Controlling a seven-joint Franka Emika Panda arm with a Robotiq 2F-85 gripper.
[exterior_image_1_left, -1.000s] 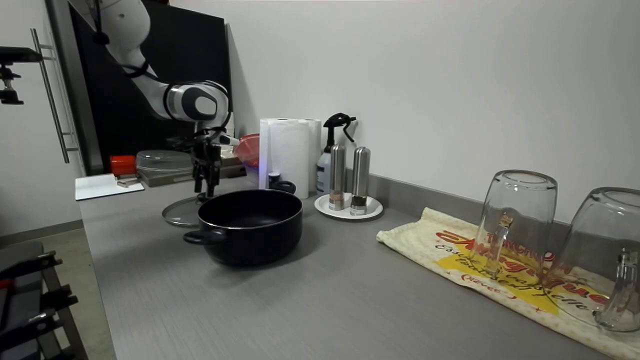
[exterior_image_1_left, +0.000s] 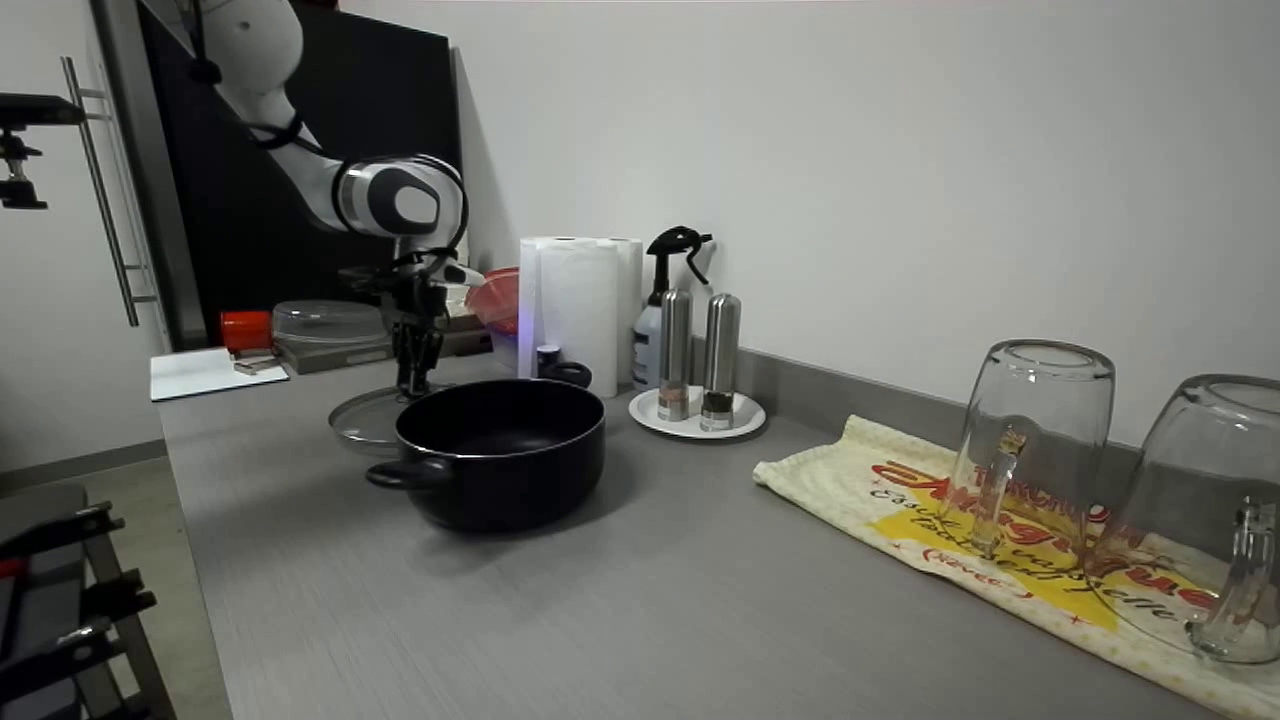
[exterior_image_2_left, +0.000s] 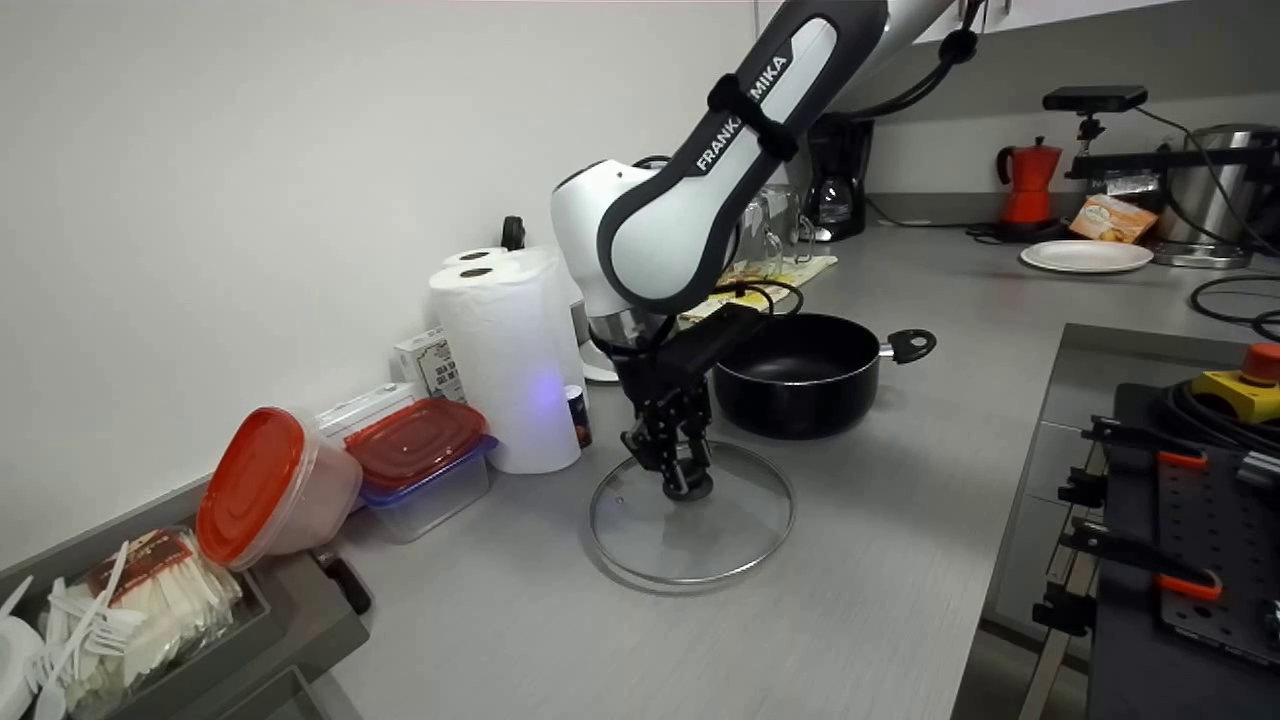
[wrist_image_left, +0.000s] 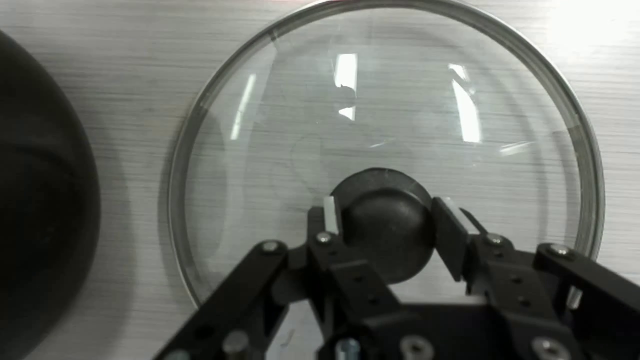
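The glass lid (exterior_image_2_left: 744, 516), with its metal rim and round black knob (exterior_image_2_left: 689, 490), is beside the black pot (exterior_image_2_left: 798, 402). My gripper (exterior_image_2_left: 678, 462) points down over the lid's centre and is shut on the knob. In the wrist view, one finger (wrist_image_left: 331, 216) presses each side of the knob (wrist_image_left: 384, 240). A thin shadow below the rim suggests the lid is just off the counter. The pot is uncovered and empty as far as shows; in exterior view 1 the pot (exterior_image_1_left: 510, 474) hides part of the lid (exterior_image_1_left: 366, 418).
Behind the arm, paper towel rolls (exterior_image_2_left: 498, 360) stand close to the wall. Plastic food boxes (exterior_image_2_left: 426, 486) and a grey cutlery tray (exterior_image_2_left: 276, 624) lie along the wall side. Two mills on a white plate (exterior_image_1_left: 696, 426) stand past the pot. The counter (exterior_image_2_left: 840, 600) in front is clear.
The fingers, apart above the knob a second ago, have come down and shut on it. The lid has shifted slightly right and up in exterior view 1. The pot has stayed put.
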